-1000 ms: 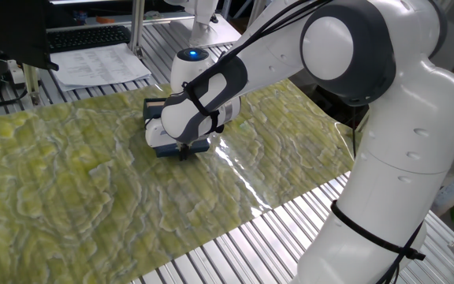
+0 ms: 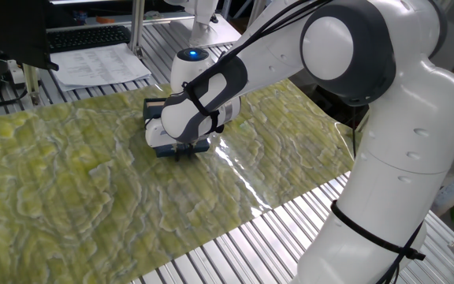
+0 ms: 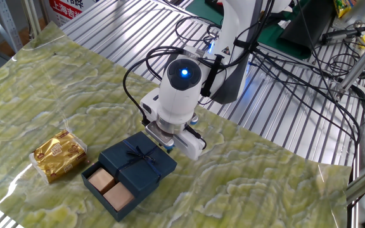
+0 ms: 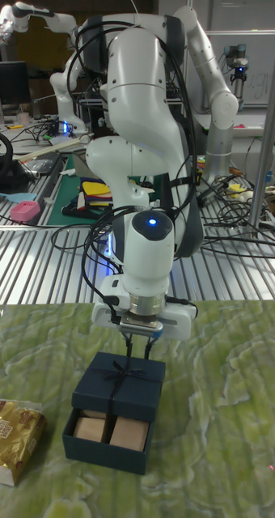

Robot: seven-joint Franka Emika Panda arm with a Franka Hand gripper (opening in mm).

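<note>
A dark blue gift box stands on the green marbled sheet. Its lid (image 3: 120, 166), tied with a dark ribbon bow (image 3: 139, 154), is shifted back, leaving the box base (image 4: 103, 456) partly uncovered. Two light-brown blocks (image 3: 118, 196) (image 4: 128, 435) show inside the base. My gripper (image 4: 138, 352) points downward at the lid's far edge, on the side nearer the robot. Its two dark fingers (image 4: 128, 347) stand apart with nothing visible between them. In exterior view 1 the fingertips are beside the box's near side; whether they touch it I cannot tell.
A gold foil package (image 3: 59, 156) lies beside the box. The green sheet (image 3: 258, 190) is clear on the other side. Papers (image 2: 101, 67) and a keyboard (image 2: 89, 37) sit beyond the sheet in exterior view 1. Loose cables (image 3: 334, 69) lie near the robot's base.
In exterior view 1 the fingers were together about a second ago and are now apart. The arm and the box show no visible movement.
</note>
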